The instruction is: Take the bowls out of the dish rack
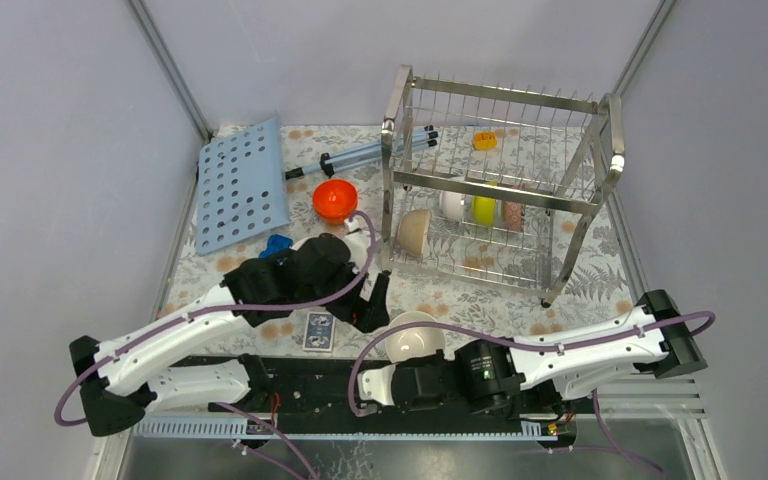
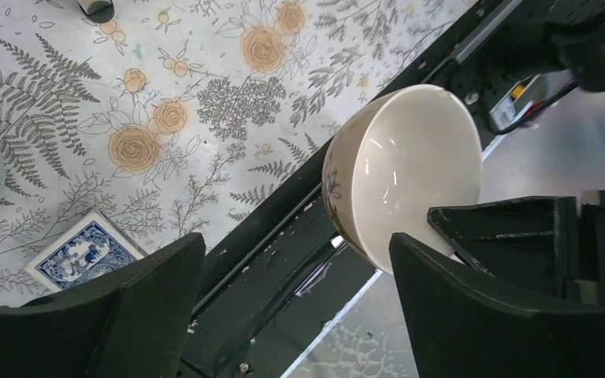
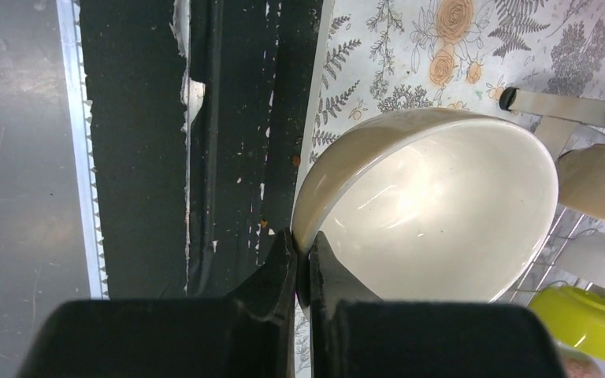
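A cream bowl [image 1: 415,340] is held tilted over the table's front edge, its rim pinched in my right gripper. The left wrist view shows the same bowl [image 2: 417,157] beyond my left gripper, whose fingers are spread wide with nothing between them. From above, the left gripper [image 1: 378,305] is just to the upper left of that bowl. In the dish rack [image 1: 490,190] stand a beige bowl [image 1: 414,232], a white bowl [image 1: 452,204], a yellow-green bowl [image 1: 484,208] and a pinkish one [image 1: 513,214].
An orange bowl [image 1: 335,200] sits left of the rack. A card box [image 1: 319,332] lies near the front edge. Further back are a blue perforated board [image 1: 243,185] and a folded blue stand [image 1: 360,156]. Patterned tabletop is free in front of the rack.
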